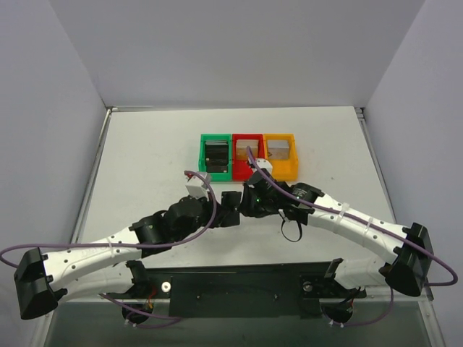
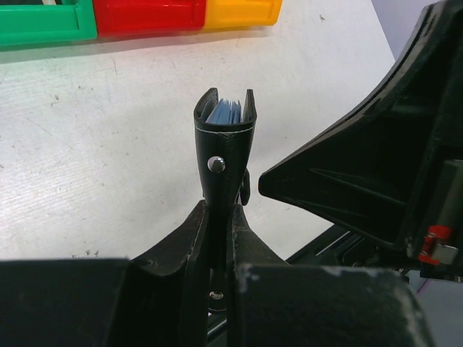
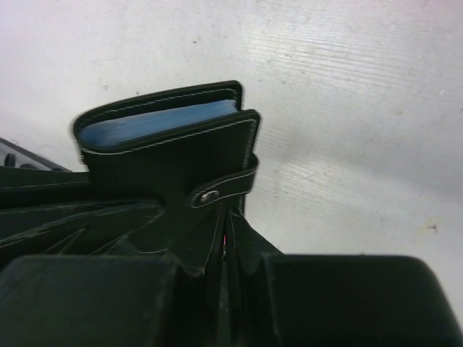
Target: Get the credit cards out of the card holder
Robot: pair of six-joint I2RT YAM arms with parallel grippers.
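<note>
The black leather card holder (image 2: 221, 159) stands upright above the table in my left gripper, which is shut on it. Its open top shows blue card sleeves (image 2: 224, 111); a snap strap (image 3: 221, 189) crosses its side. My right gripper is beside the holder, shut, with nothing visible between its fingertips. In the left wrist view, the right gripper's dark body fills the right side.
Behind the grippers stand three bins: green (image 1: 204, 155), red (image 1: 247, 173) and yellow (image 1: 284, 173), holding dark and pale items. The white table (image 1: 137, 152) is clear to the left and right of them.
</note>
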